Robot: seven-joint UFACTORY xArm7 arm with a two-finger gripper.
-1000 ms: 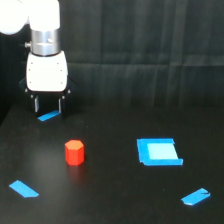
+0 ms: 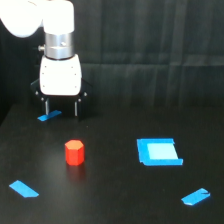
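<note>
A red-orange block (image 2: 75,152), hexagonal in outline, rests on the dark table left of centre. Behind it and slightly to the left hangs my gripper (image 2: 62,106), pointing down. Its two thin dark fingers are spread apart, and nothing shows between them. To the right lies a pale square (image 2: 161,151) framed by blue tape (image 2: 160,141), with nothing on it.
Strips of blue tape mark the table at front left (image 2: 23,189), front right (image 2: 196,197) and back left (image 2: 50,115). A dark curtain (image 2: 140,50) closes off the back. Between block and taped square the table is clear.
My gripper has moved to the right and slightly nearer the camera, still open. The block and the taped square have stayed in place.
</note>
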